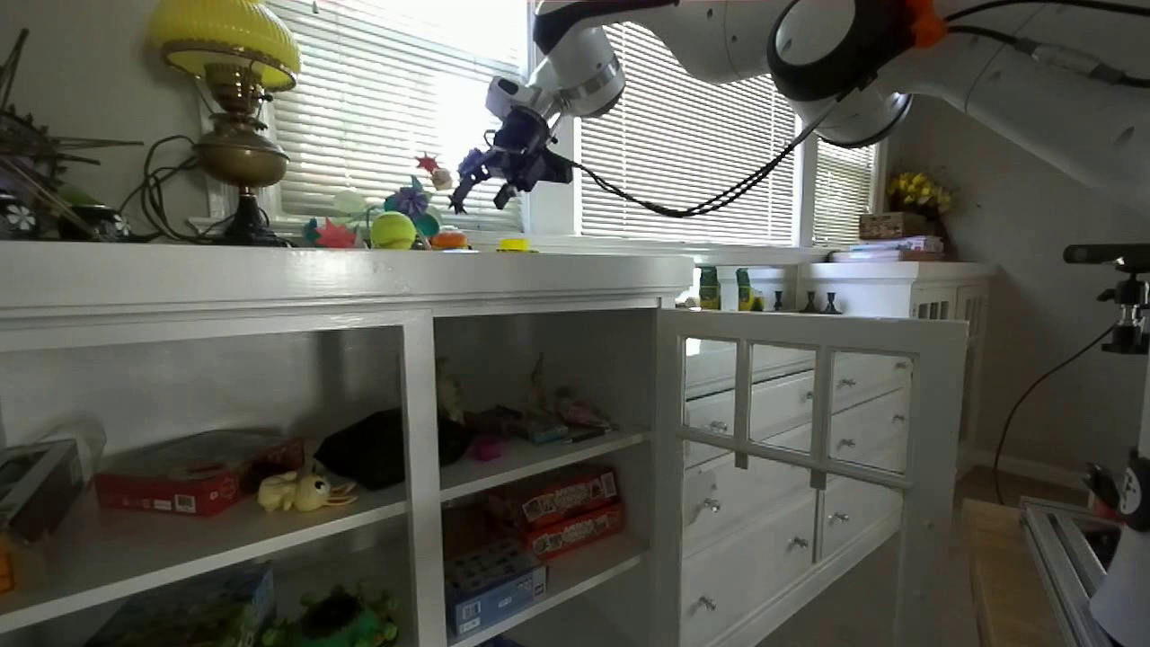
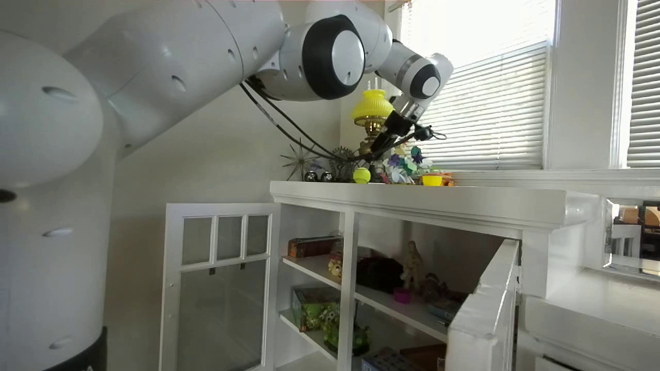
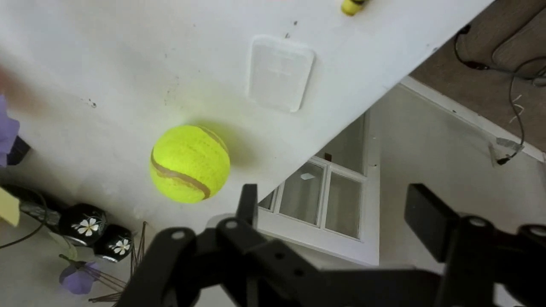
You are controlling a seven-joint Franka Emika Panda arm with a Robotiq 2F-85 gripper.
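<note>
My gripper (image 1: 481, 200) hangs above the white cabinet top (image 1: 323, 275), its fingers spread with an empty gap between them. In the wrist view one finger (image 3: 248, 204) is at centre and the other (image 3: 430, 220) to the right. A yellow-green tennis ball (image 3: 190, 163) rests on the cabinet top, up and left of the nearer finger and apart from it. Exterior view 1 has the ball (image 1: 393, 230) left of the gripper and lower. A flat, pale rectangular piece (image 3: 281, 74) lies near the ball. Exterior view 2 shows the ball (image 2: 362, 175) near the front edge.
A brass lamp (image 1: 243, 151) with a yellow shade stands left of the ball. Paper flowers (image 1: 410, 200) and a yellow object (image 1: 515, 244) are also on top. Below, a glass-paned cabinet door (image 1: 798, 399) stands open, and the shelves hold boxes and toys.
</note>
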